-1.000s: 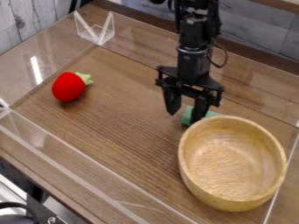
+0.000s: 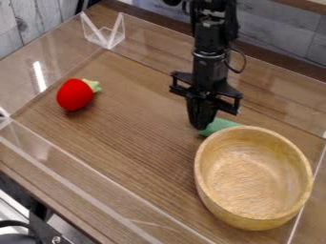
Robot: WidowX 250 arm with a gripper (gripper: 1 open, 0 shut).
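My black gripper (image 2: 204, 111) reaches down over the wooden table just behind the tan bowl (image 2: 251, 179), its tips beside a light green object (image 2: 219, 128) that lies behind the bowl's rim. The gripper looks shut on the green object, though the dark fingers partly hide the contact.
A red ball-like item (image 2: 76, 94) with a pale green piece behind it lies on the left of the table (image 2: 128, 152). A clear triangular piece (image 2: 105, 30) stands at the back left. The middle and front left are clear.
Compared with a second ago, the gripper has closed its fingers by the green object, which shows more to the right of the fingertips. The bowl and red item have not moved.
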